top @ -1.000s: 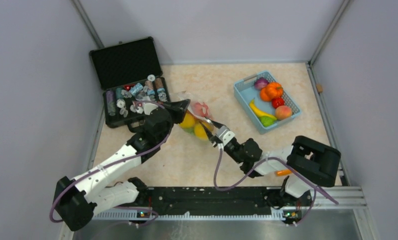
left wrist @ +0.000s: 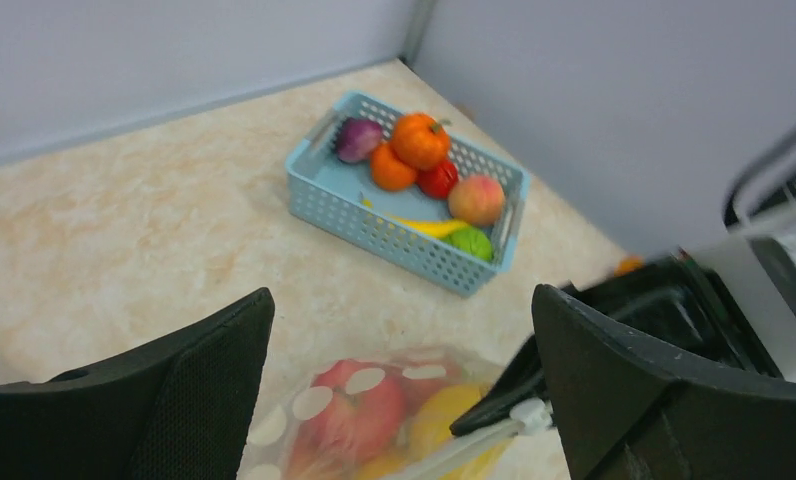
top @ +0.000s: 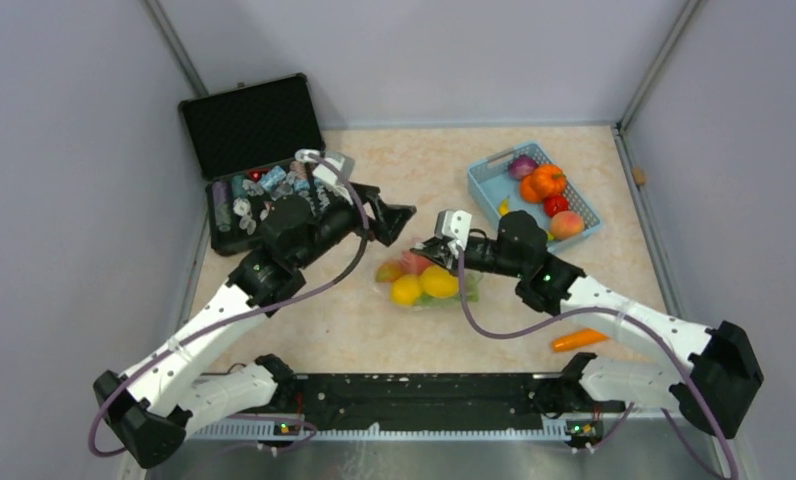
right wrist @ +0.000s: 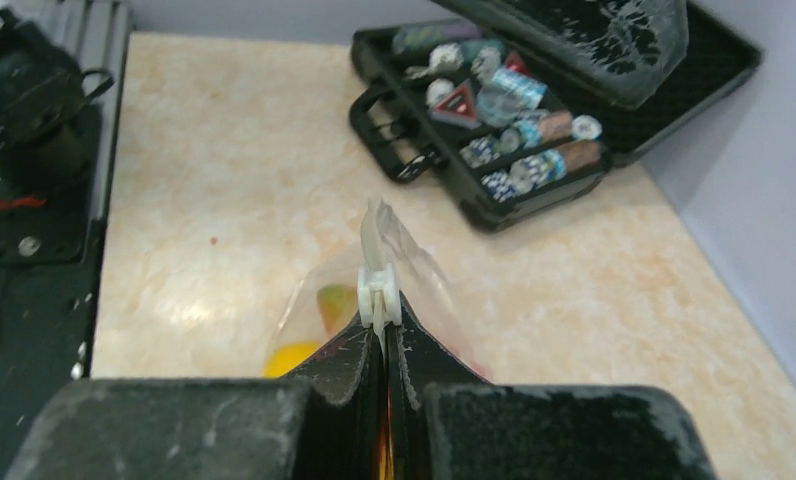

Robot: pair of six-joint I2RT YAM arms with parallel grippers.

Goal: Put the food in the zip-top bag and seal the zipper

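Note:
The clear zip top bag holds yellow fruits and a red one. Its pale zip strip carries a white slider. My right gripper is shut on this strip at the slider, over the bag; the bag's far end rises past the fingertips. To the left of the bag, my left gripper stands open. Between its fingers, the left wrist view shows no held object, only the bag further below. Whether the zip is fully closed cannot be made out.
At the back right sits a blue basket of toy vegetables and fruit. An open black case with small items lies at the back left. A carrot rests at the front right. The table's middle back is bare.
The left gripper, formerly at the bag's left end, has moved right. The right gripper has turned and shifted up, and the bag with its food has slid right.

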